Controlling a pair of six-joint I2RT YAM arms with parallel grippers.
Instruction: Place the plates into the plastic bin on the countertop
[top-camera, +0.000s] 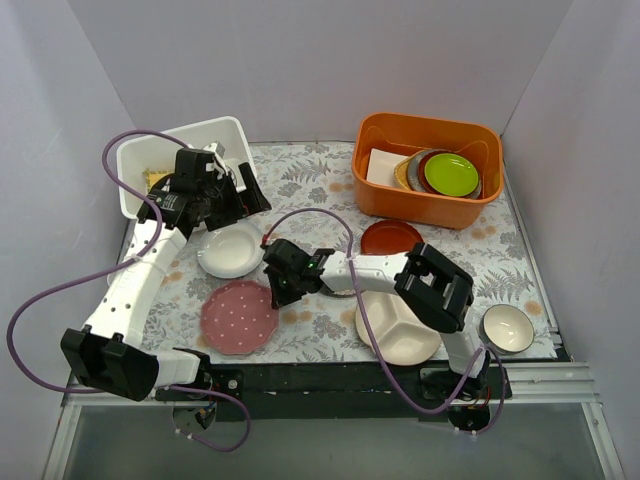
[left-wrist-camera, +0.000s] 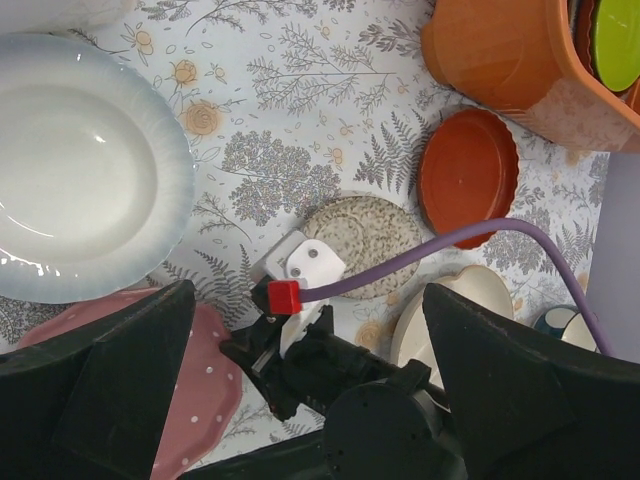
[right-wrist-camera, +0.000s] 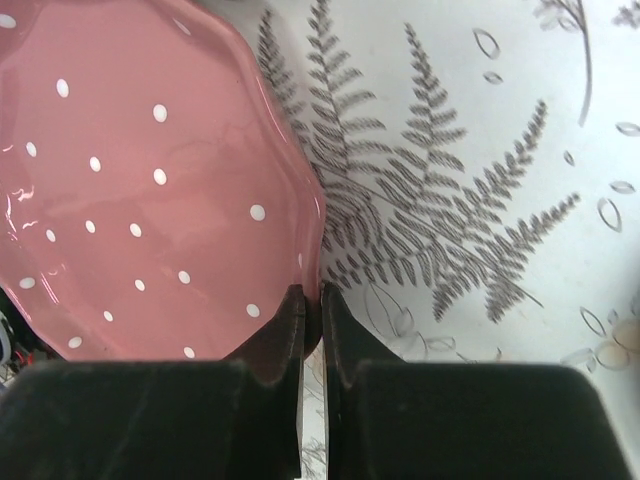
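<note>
The pink plate with white dots (top-camera: 240, 318) is at the front left of the countertop in the top view. My right gripper is shut on its right rim, as the right wrist view shows. In the back right corner stands the orange plastic bin (top-camera: 430, 208), with a green plate (top-camera: 451, 174) and several others stacked inside. My left gripper (top-camera: 256, 190) stands open with nothing in it, near the white bin (top-camera: 235, 135) and above the countertop. A white plate (top-camera: 231, 252) lies below it, clear of its fingers.
A red-brown dish (top-camera: 391, 237), a speckled plate (left-wrist-camera: 365, 240) partly under the right arm, a cream divided plate (top-camera: 400, 340) and a cream bowl (top-camera: 507, 329) rest on the countertop. Bare patterned cloth (top-camera: 305, 175) lies between the two bins.
</note>
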